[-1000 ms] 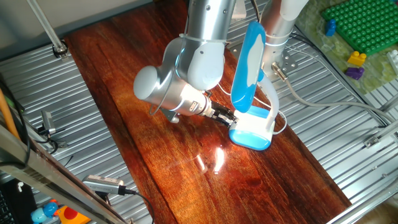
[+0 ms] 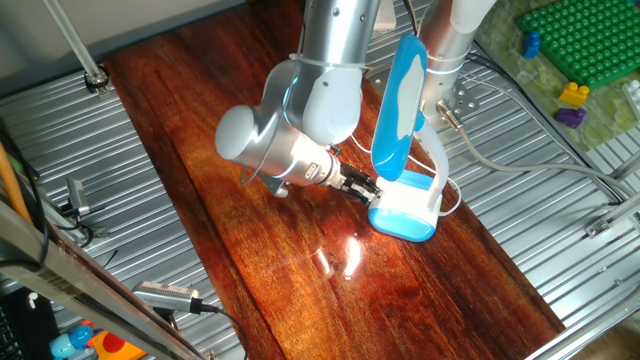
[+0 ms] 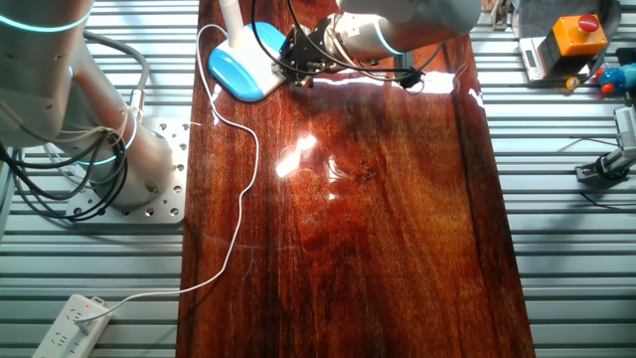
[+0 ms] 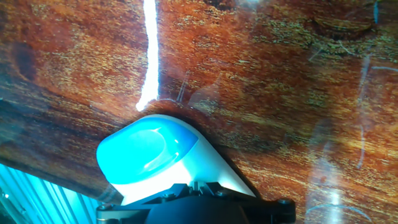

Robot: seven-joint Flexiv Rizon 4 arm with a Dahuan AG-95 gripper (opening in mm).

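A blue and white desk lamp (image 2: 403, 222) stands on the wooden table, its long head tilted up above the base. In exterior view 2 the lamp base (image 3: 237, 75) lies at the table's upper left. My gripper (image 2: 376, 193) reaches down at the white side of that base, its tips touching or very close to it. From the wrist, the base (image 4: 146, 149) fills the lower middle, and the black gripper covers its near part. The fingers look drawn together, with nothing visible between them. Exact contact at the tips is hidden.
A white cord (image 3: 248, 189) runs from the lamp across the table to a power strip (image 3: 70, 323). An orange box with a red button (image 3: 576, 42) sits off the table. Most of the wooden tabletop (image 3: 368, 259) is clear.
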